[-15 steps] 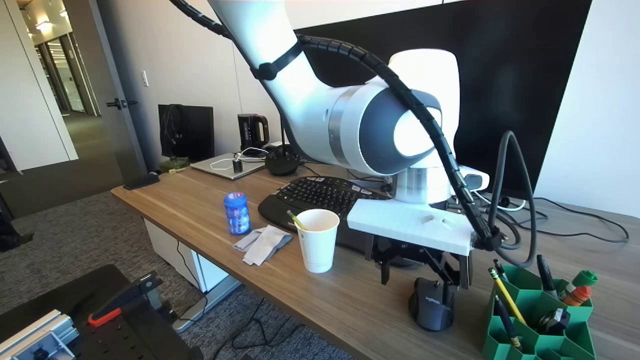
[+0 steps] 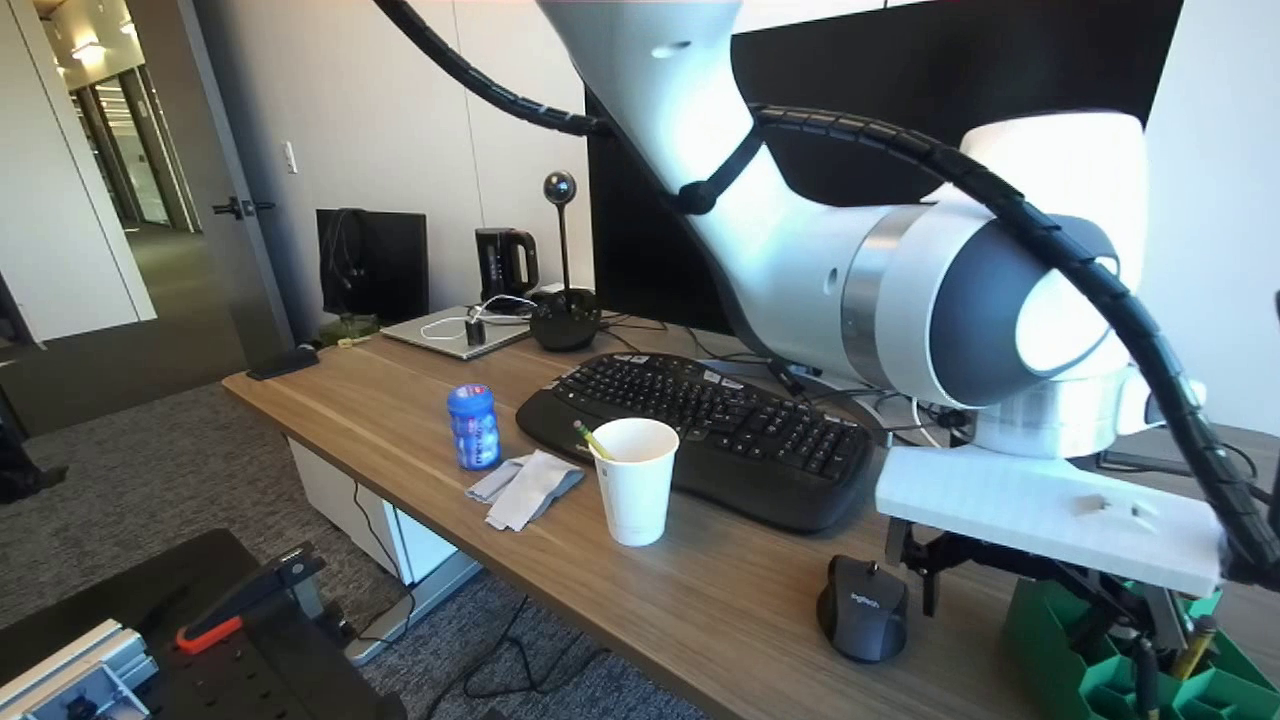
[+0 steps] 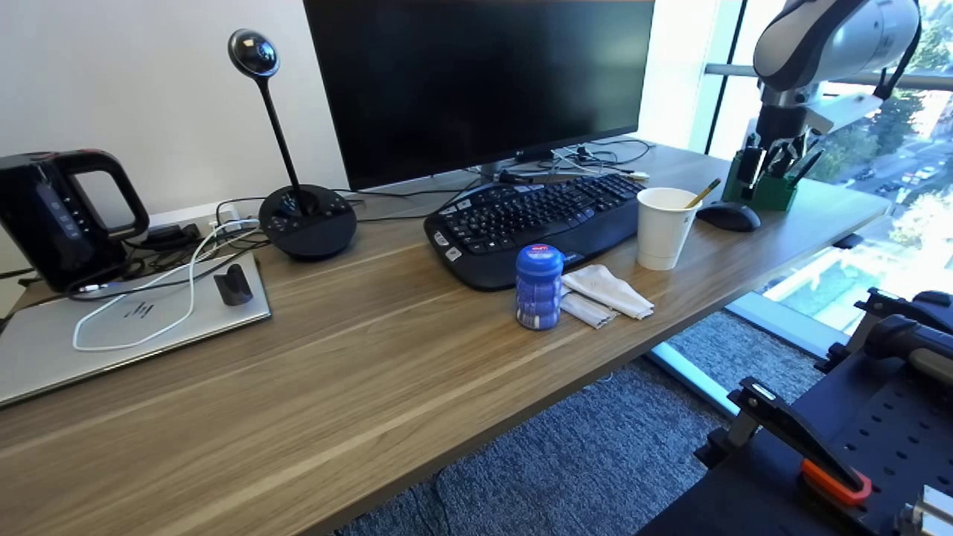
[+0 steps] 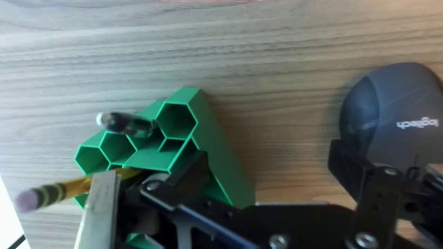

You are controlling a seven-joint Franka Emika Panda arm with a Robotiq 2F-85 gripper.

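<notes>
My gripper (image 2: 1041, 618) hangs over the green pen holder (image 2: 1041, 654) at the desk's right end. Its fingers stand wide apart. In the wrist view, one finger (image 4: 195, 168) overlaps the green holder (image 4: 226, 166), while the other finger (image 4: 346, 164) is near the dark mouse (image 4: 398, 112). Only bare desk and the holder's side show between them. A yellow pencil (image 4: 81, 186) with its eraser up and a dark pen (image 4: 126, 123) stick out of the holder. The white paper cup (image 2: 636, 480) stands upright with a green-tipped pencil (image 2: 591, 440) leaning inside it.
A blue canister (image 2: 474, 430) and folded grey cloth (image 2: 528, 488) lie left of the cup. Behind is a black keyboard (image 2: 708, 420), with a monitor (image 3: 482, 80) beyond. Open desk lies left of the canister (image 3: 540, 287) in exterior view 2.
My gripper has moved right, from over the mouse to over the green holder, still open. The cup, cloth, canister and mouse have kept their places.
</notes>
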